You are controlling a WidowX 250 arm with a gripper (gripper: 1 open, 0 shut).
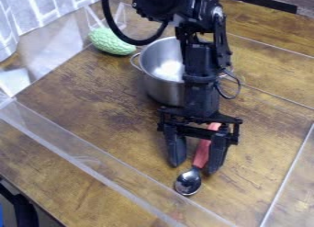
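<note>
The black gripper (196, 155) is low over the wooden table, its two fingers apart on either side of a spoon (188, 182) with a pink handle (204, 149) and a metal bowl end pointing toward the front. The handle runs back under the gripper body, which partly hides it. Whether the fingers touch the spoon I cannot tell. Behind the gripper stands a steel pot (159, 75) with side handles, partly covered by the arm.
A green textured object (112, 40) lies at the back left beside the pot. Clear plastic edges (90, 159) run along the left and front. The table's middle left is bare wood.
</note>
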